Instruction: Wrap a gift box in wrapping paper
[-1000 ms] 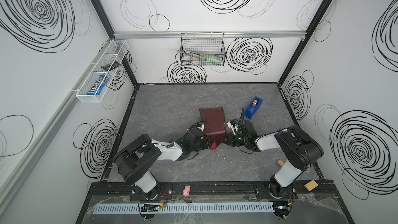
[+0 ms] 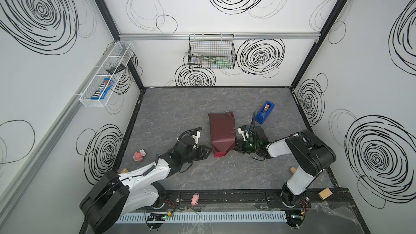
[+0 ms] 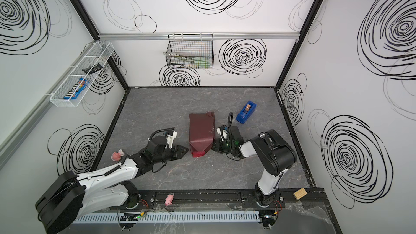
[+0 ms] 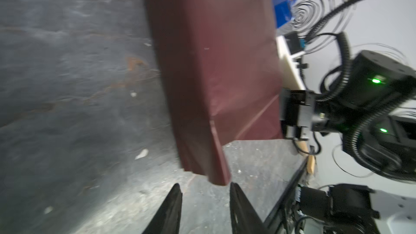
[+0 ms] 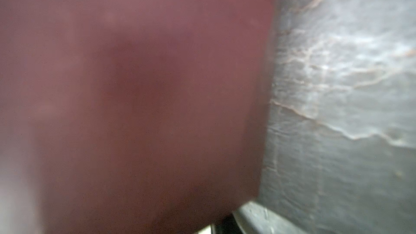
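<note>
A dark red wrapped box (image 2: pixel 222 130) lies on the grey table in the middle, its near end a folded red flap (image 3: pixel 199 152). My left gripper stands open just short of that end, nothing between its fingers, off to the box's lower left. My right gripper (image 2: pixel 238 146) is at the box's near right corner, shut on the red paper there; its fingertips are mostly hidden, and the right wrist view is filled by blurred red paper and grey table.
A blue tape dispenser (image 2: pixel 264 112) lies at the back right. A pink object (image 2: pixel 139 155) is on the left of the table. Wire baskets (image 2: pixel 211 56) hang on the back and left walls. The table behind and left of the box is clear.
My left gripper has drawn back to the left from the box's near end, uncovering the folded flap. The right arm has stayed almost still.
</note>
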